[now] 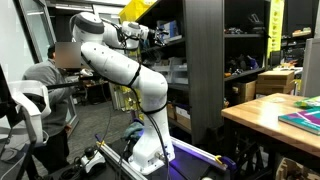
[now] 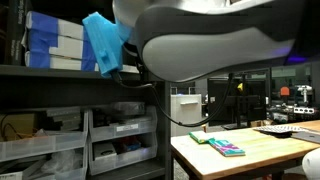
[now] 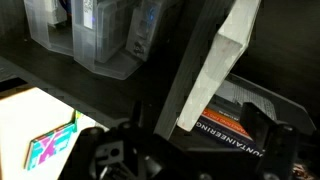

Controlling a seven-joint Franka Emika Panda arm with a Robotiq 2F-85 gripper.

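Observation:
In the wrist view my gripper stands open, its dark fingers [image 3: 275, 140] spread apart at the lower edge with nothing held between them. Beyond the gap are a pale board-like piece [image 3: 216, 70] and a dark book [image 3: 222, 122] with "MOUNTAINEERING" lettering on its spine. Exterior view 1 has the gripper [image 1: 155, 38] raised high at the upper shelves, small and hard to make out. The arm's large white links fill the top of exterior view 2, where the fingers cannot be made out.
Clear plastic bins [image 2: 120, 128] sit on the dark shelving [image 2: 75, 75]. A wooden table [image 1: 260, 112] carries colourful flat items [image 1: 303, 118]. Behind the arm, at the left of exterior view 1, is a person [image 1: 48, 75]. Tall shelf uprights stand close to the gripper.

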